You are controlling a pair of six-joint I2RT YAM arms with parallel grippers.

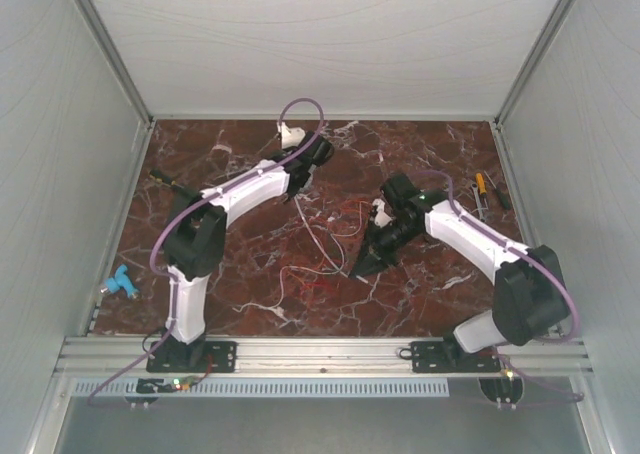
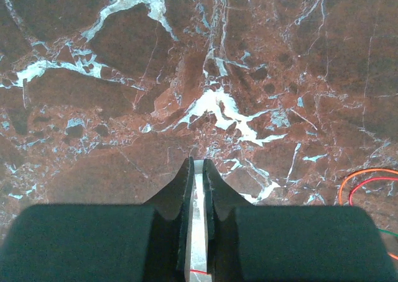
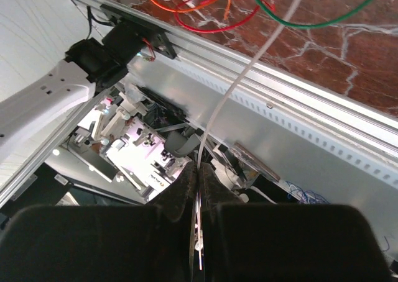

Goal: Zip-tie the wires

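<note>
A long white zip tie (image 1: 318,242) runs diagonally between my grippers over loose red, orange, green and white wires (image 3: 205,27) on the marble table. In the left wrist view my left gripper is shut on the white strap, high at the back middle of the top view. In the right wrist view my right gripper is shut with the thin tie running into its fingertips, its tail showing below; in the top view it sits at the front right of the wires.
A blue tool (image 1: 120,282) lies at the left edge; orange-handled tools (image 1: 481,189) lie at the right. Metal rails (image 1: 300,344) border the table's front. The back and front-left areas are mostly clear.
</note>
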